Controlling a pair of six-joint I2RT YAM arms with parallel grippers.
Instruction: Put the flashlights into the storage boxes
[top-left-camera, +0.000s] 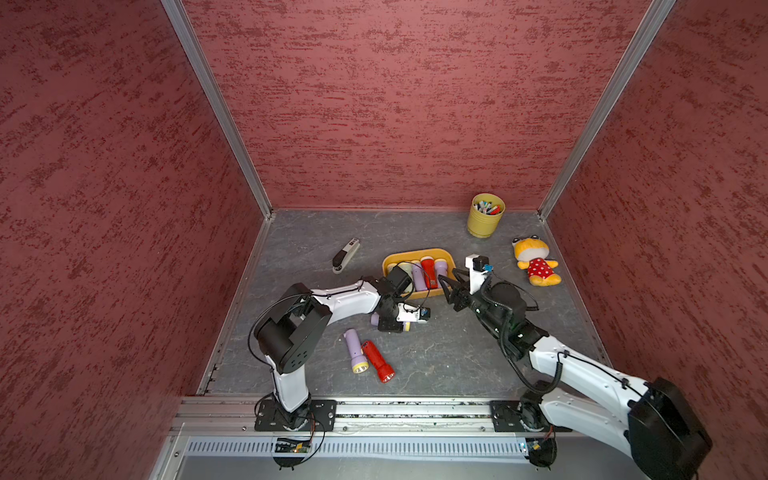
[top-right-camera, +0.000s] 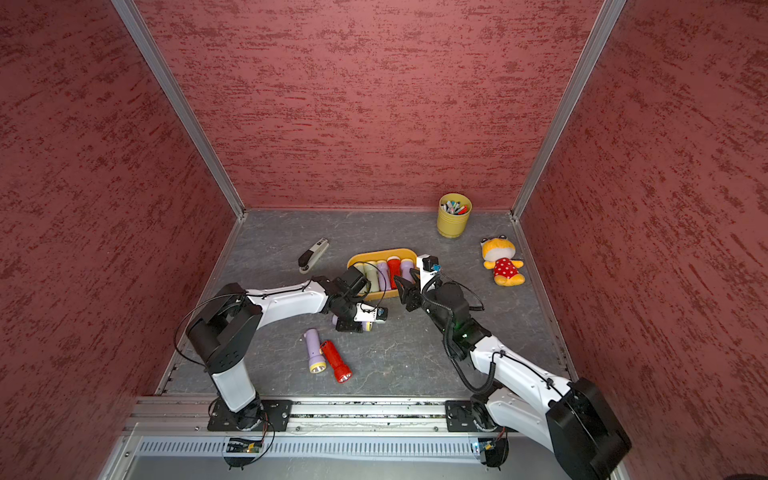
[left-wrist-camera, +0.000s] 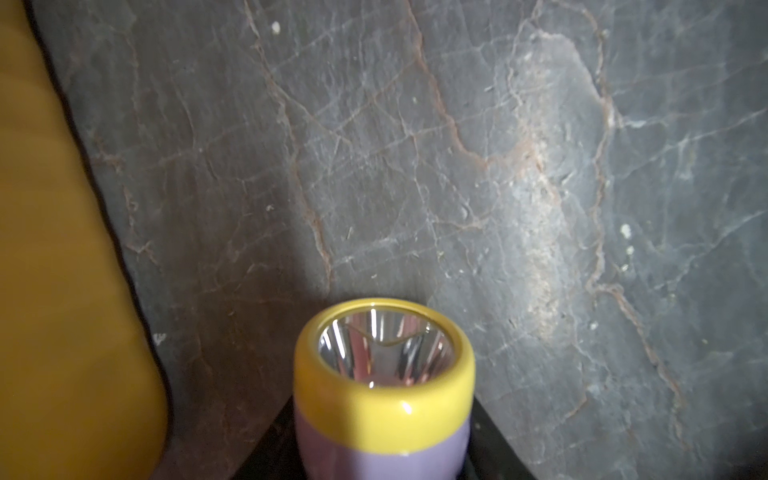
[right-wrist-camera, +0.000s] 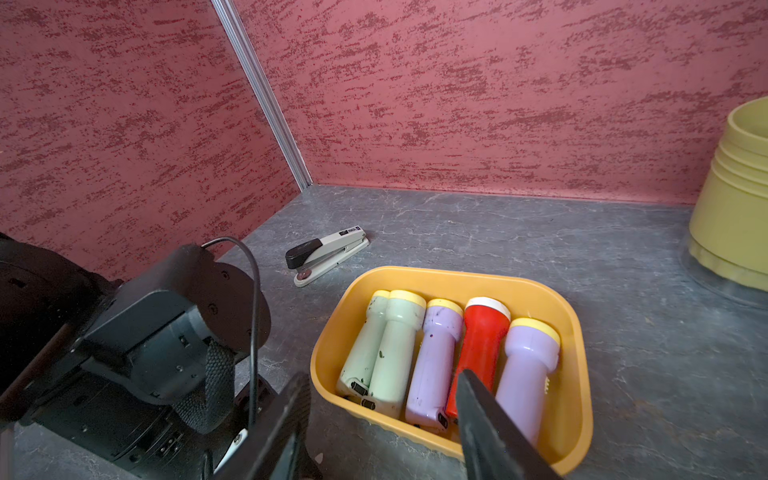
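A purple flashlight with a yellow head (left-wrist-camera: 384, 424) lies on the table between the dark fingers of my left gripper (top-left-camera: 392, 325). Whether those fingers press on it is unclear; the arm covers its middle from above. In the right wrist view the orange storage box (right-wrist-camera: 577, 384) holds two green flashlights, two purple ones and a red flashlight (right-wrist-camera: 480, 340). My right gripper stands open and empty, its fingers apart just in front of the box. Another purple flashlight (top-left-camera: 353, 349) and a red one (top-left-camera: 378, 362) rest nearer the front.
A stapler (top-left-camera: 345, 255) lies at the back left. Toward the back right are a yellow bucket of pens (top-left-camera: 483, 224) and an orange plush toy (top-left-camera: 537, 261). The left arm sits close to the box's near-left side. Front-centre table has a purple and a red flashlight on it.
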